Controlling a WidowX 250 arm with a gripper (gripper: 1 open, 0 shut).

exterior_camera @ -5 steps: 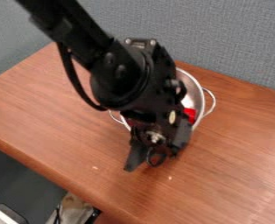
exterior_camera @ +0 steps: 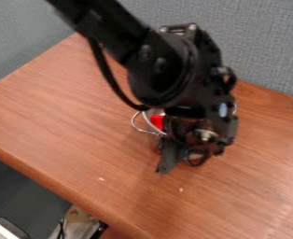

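Observation:
The black arm reaches down from the top of the camera view, its gripper [exterior_camera: 174, 154] low over the wooden desk, in front of a metal pot [exterior_camera: 142, 122] with wire handles. The arm hides most of the pot. A red object [exterior_camera: 157, 121] shows in it, left of the gripper's housing. The fingers point down and are dark and partly hidden, so I cannot tell how far apart they are or whether anything is between them.
The desk [exterior_camera: 62, 131] is clear to the left and right. A grey padded panel [exterior_camera: 261, 51] runs behind it. Cables and a white item [exterior_camera: 0, 231] sit below the desk's front-left edge.
The arm and gripper have moved right and a little up in the view. The pot's right side is now largely covered, and the left handle shows.

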